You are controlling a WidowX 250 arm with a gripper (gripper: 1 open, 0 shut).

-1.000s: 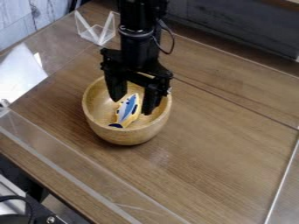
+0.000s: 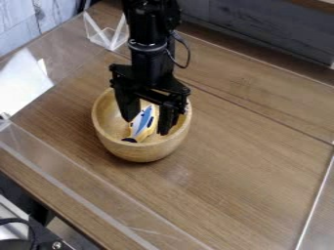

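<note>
A light wooden bowl (image 2: 141,148) stands on the wooden table, left of centre. Inside it lies a small toy (image 2: 141,123) in yellow, white and blue, with dark spots. The black gripper (image 2: 146,113) hangs from above with its fingers open, reaching down into the bowl on either side of the toy. The gripper hides part of the bowl's back rim and some of the inside.
Bare table (image 2: 252,176) fills the right and front. Clear plastic pieces (image 2: 107,29) and a white object (image 2: 19,80) are at the left edge. A wall (image 2: 261,39) runs along the back.
The gripper has sunk slightly lower into the bowl over the last second. The bowl and toy look unmoved.
</note>
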